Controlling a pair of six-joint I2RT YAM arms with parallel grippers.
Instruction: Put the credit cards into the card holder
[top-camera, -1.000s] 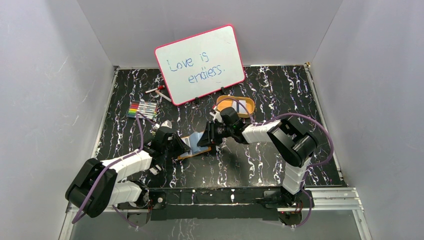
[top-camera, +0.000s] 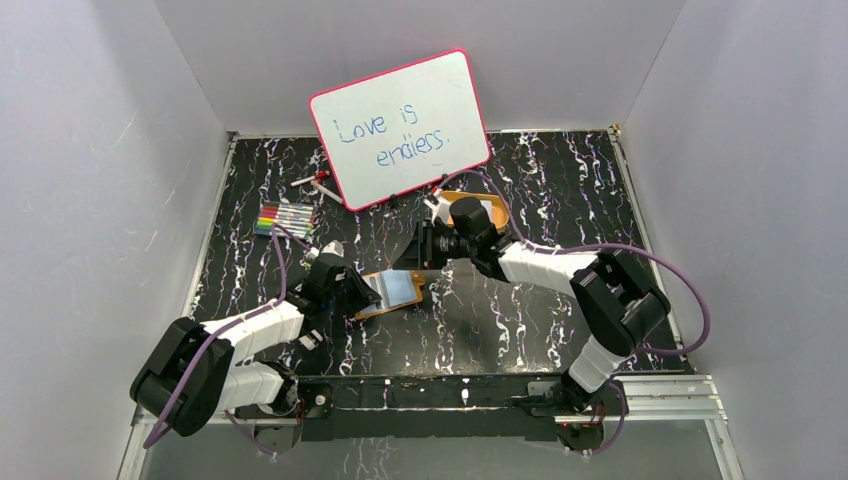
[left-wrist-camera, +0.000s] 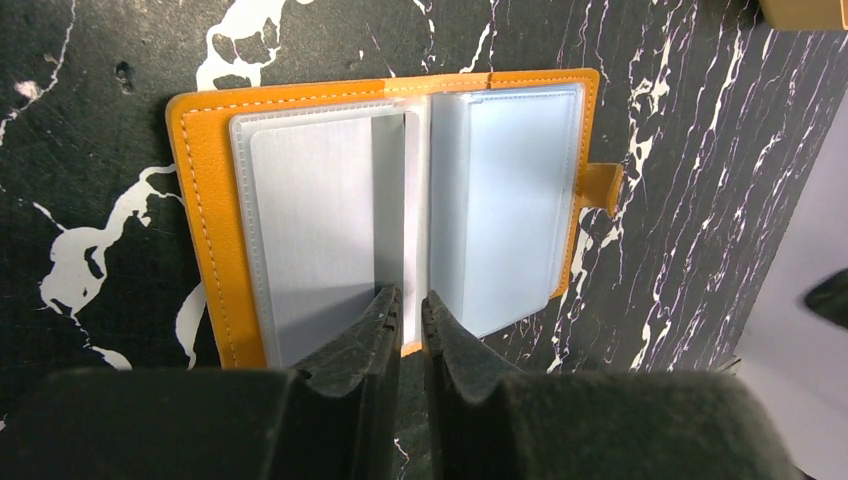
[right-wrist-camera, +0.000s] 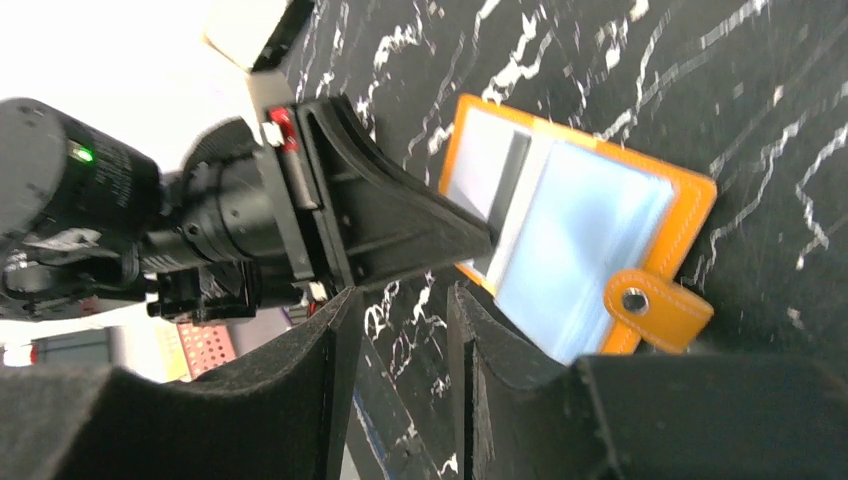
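The orange card holder (top-camera: 400, 290) lies unfolded on the table, its pale blue sleeve (left-wrist-camera: 520, 190) on the right side and a whitish page (left-wrist-camera: 320, 200) on the left. My left gripper is nearly closed at the holder's middle, with the edge of the inner sleeves between its fingertips. Above the holder's right side, clear of the sleeve, hovers my right gripper, fingers apart and nothing visible between them. A white card (top-camera: 487, 206) shows in the orange tray, partly covered by the right arm.
The orange tray (top-camera: 505, 216) is behind the right arm. Colored markers (top-camera: 286, 217) lie at the left, and a whiteboard (top-camera: 400, 130) leans at the back. Open table lies in front of and right of the holder. The two grippers are close together.
My right gripper has risen off the holder's blue sleeve and moved slightly back, its arm swinging toward the right. The sleeve, raised before, now lies flat. My left arm keeps its place.
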